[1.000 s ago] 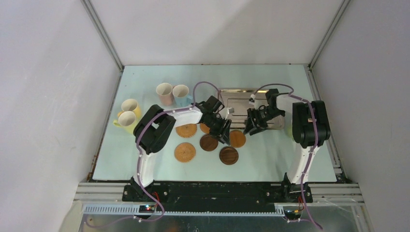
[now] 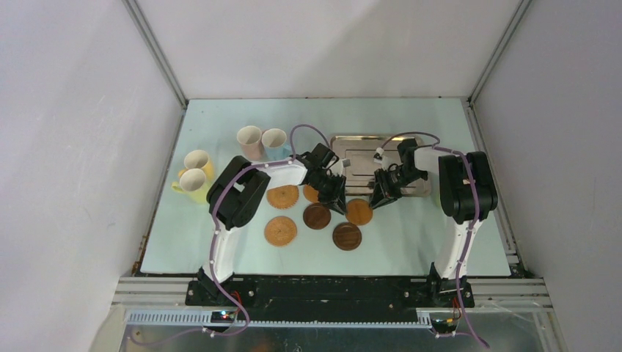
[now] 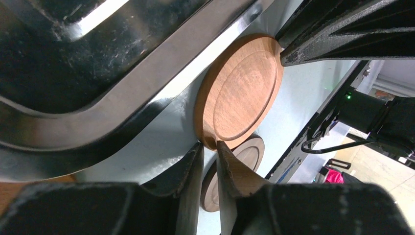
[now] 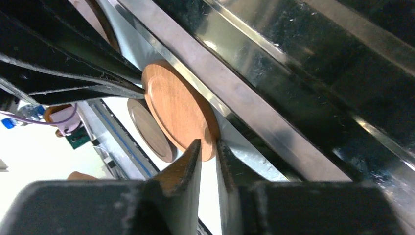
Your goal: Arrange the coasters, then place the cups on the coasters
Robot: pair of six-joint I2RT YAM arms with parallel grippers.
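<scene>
The light brown round coaster (image 2: 359, 212) lies between my two grippers, in front of the metal tray. At its left edge, the left gripper has its narrow fingertips a small gap apart. The right gripper reaches the opposite edge, its tips also slightly apart. In both wrist views the coaster's rim lies right at the tips; whether they grip it is unclear. Neither gripper is at a cup: a pink cup (image 2: 250, 142) and a blue cup (image 2: 275, 143) stand at the back left, two yellow cups (image 2: 198, 164) at the far left.
Right behind the coaster is the metal tray (image 2: 362, 155), its rim close to both grippers. Dark coasters (image 2: 347, 236) and tan coasters (image 2: 281, 230) lie to the front and left. Something green shows partly behind the right arm. The front right table is clear.
The left gripper has shifted slightly back and left over the last second. The right gripper has edged slightly left and forward against the coaster's right side. Cups and coasters look essentially unmoved.
</scene>
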